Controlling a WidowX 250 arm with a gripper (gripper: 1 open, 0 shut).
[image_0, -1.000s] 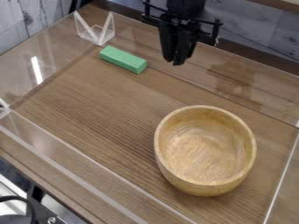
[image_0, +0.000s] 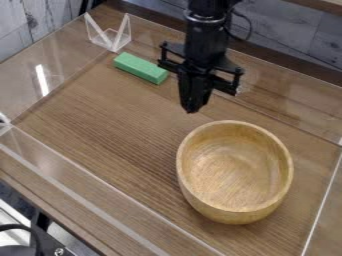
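My gripper (image_0: 199, 81) hangs over the back middle of the wooden table, its dark fingers pointing down; whether it is open or shut is hard to make out. A green block (image_0: 140, 68) lies to its left, apart from it. A large empty tan bowl (image_0: 234, 190) sits at the front right, below and to the right of the gripper.
The wooden table (image_0: 94, 150) is otherwise clear on the left and in the middle. A clear plastic object (image_0: 110, 36) stands at the back left, near the edge. Dark cables lie at the lower left corner.
My gripper has moved forward and down in the view, toward the middle of the table. The green block and the bowl have not moved.
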